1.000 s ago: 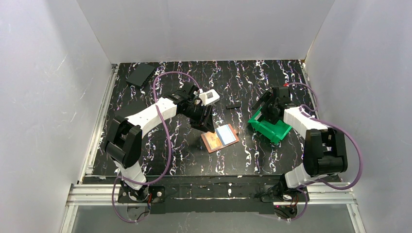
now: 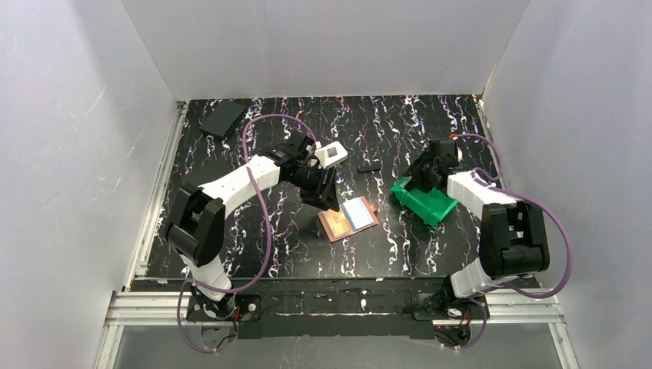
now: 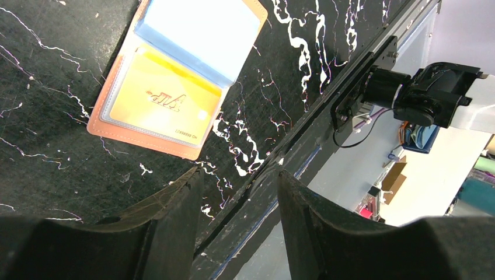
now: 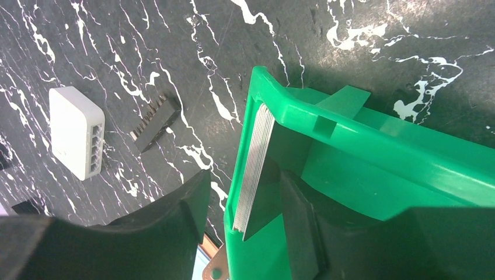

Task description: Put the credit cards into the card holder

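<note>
The card holder (image 3: 160, 99) lies unfolded on the dark marbled table, tan-edged, with a yellow card (image 2: 336, 222) in one pocket and a pale, bluish-white half beside it. My left gripper is open and empty above the table near the holder's edge. In the right wrist view, a stack of thin cards (image 4: 255, 166) stands on edge against one end wall of the green box (image 4: 373, 175). My right gripper is open over that end, one finger on the outer side of the wall and the other on the box's inner side; contact cannot be judged.
A white device (image 4: 76, 131) and a small black block (image 4: 155, 123) sit on the table left of the box in the right wrist view. A dark flat object (image 2: 223, 118) lies at the back left. Bare table separates holder and box.
The green box has shifted slightly left, and my right gripper has moved a little down and left over its end. My left arm and the card holder look unmoved.
</note>
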